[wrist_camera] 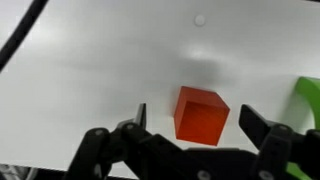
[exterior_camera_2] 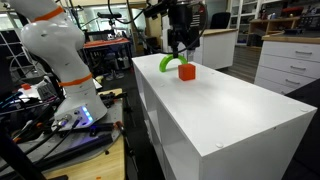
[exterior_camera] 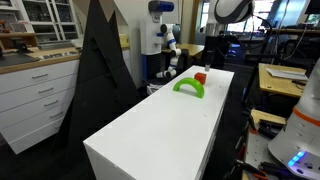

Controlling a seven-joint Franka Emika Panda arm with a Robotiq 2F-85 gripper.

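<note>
A red-orange block (wrist_camera: 203,118) rests on the white tabletop. In the wrist view it shows between the two black fingers of my gripper, nearer the right one. My gripper is open, with a gap visible on both sides of the block. Exterior view 2 has the dark gripper (exterior_camera_2: 177,50) above and slightly left of the red block (exterior_camera_2: 187,72). A green arch (exterior_camera: 189,87) stands close to the block; part of it enters the wrist view at the right edge.
The long white table (exterior_camera: 150,130) is bare across its near part in exterior view 1. A tall black triangular panel (exterior_camera: 102,65) rises beside it. A dark cable (wrist_camera: 22,32) crosses the upper left corner of the wrist view.
</note>
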